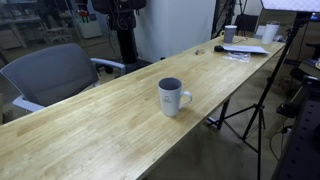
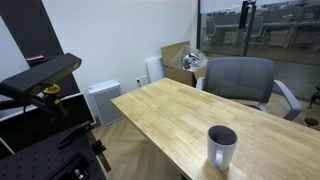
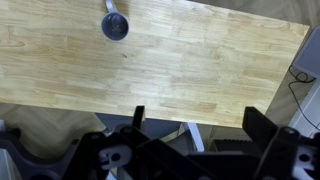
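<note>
A white-grey mug with a dark inside (image 1: 171,99) stands upright on the wooden table, its handle to the right in exterior view 1. Exterior view 2 has the same mug (image 2: 221,148) near the bottom, handle towards the viewer. From above, in the wrist view, the mug (image 3: 115,27) lies near the top left. My gripper appears at the bottom of that view, fingers wide apart, open and empty. It is high above the table and well away from the mug.
The table (image 2: 175,108) is largely bare around the mug. A grey chair (image 2: 238,77) is drawn up along one side. Papers (image 1: 245,49), a dark cup (image 1: 230,34) and a white cup (image 1: 270,33) sit at the far end. A tripod (image 1: 262,110) stands beside the table.
</note>
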